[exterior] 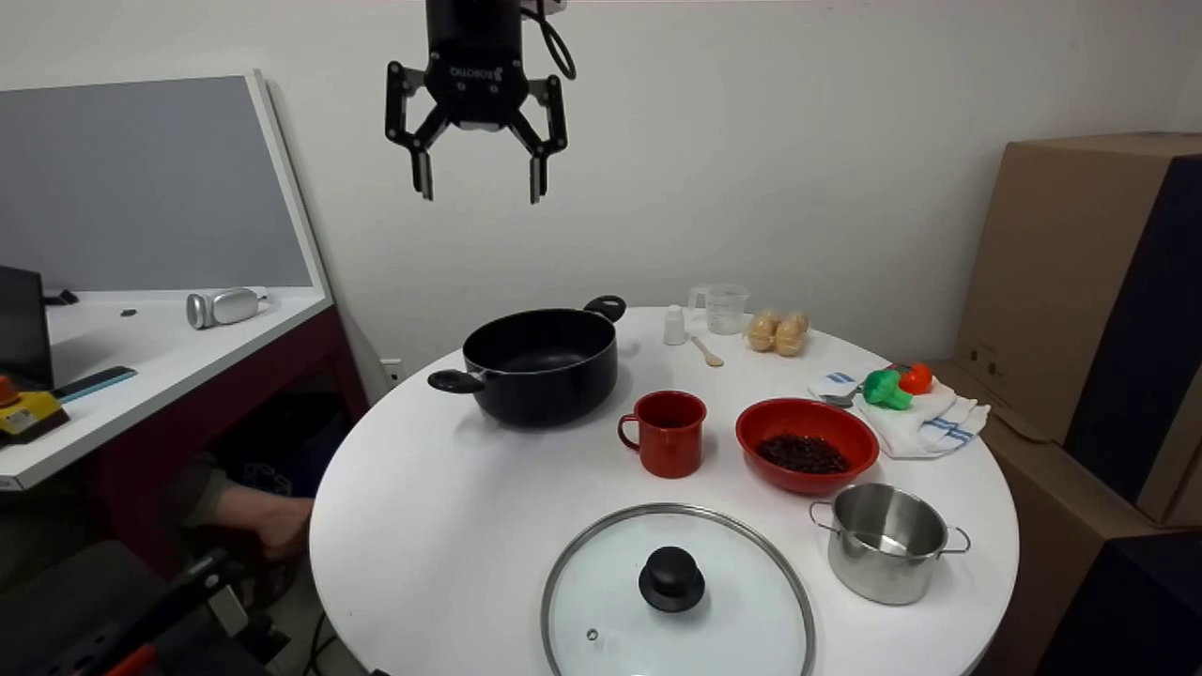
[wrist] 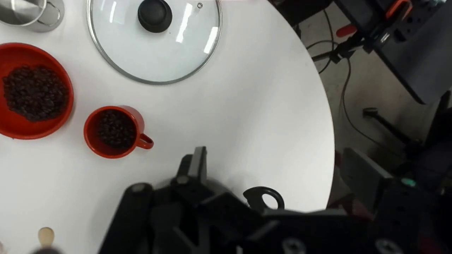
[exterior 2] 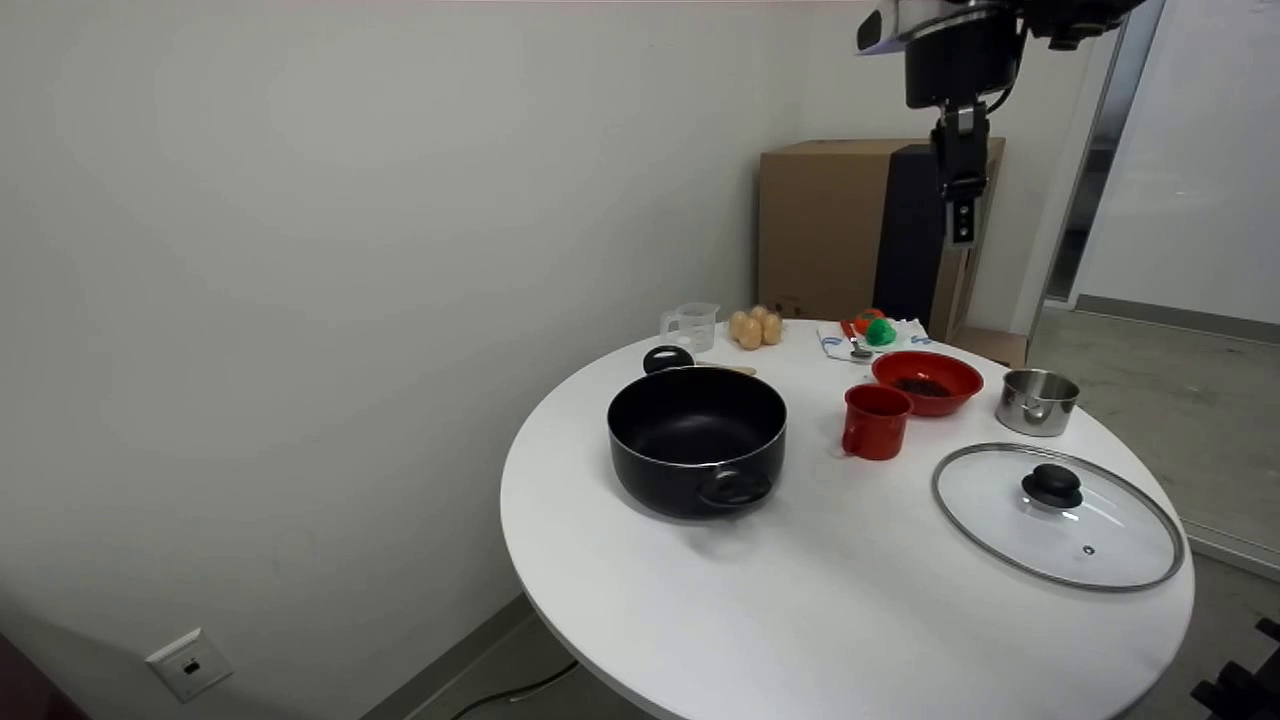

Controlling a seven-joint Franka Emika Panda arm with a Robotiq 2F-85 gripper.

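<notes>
My gripper [exterior: 481, 197] hangs open in the air, high above the table, with nothing between its fingers. A black two-handled pot [exterior: 548, 383] without a cover stands at the back left of the table in exterior view 1; its inside looks empty. Right of it is a red mug [exterior: 671, 437], which holds dark beans in the wrist view. The red bowl [exterior: 789, 419] also has dark beans in it. Flat on the table lies a glass lid [exterior: 721, 563] with a black knob [exterior: 671, 579]. A small steel pot [exterior: 887, 546] stands beside it, apparently empty.
Along the back are a white shaker [exterior: 673, 327], a measuring cup [exterior: 726, 310], a wooden spoon [exterior: 710, 355] and eggs [exterior: 778, 333]. A towel [exterior: 930, 422] carries a green toy broccoli [exterior: 886, 390] and a tomato [exterior: 915, 378]. The table's front left is clear.
</notes>
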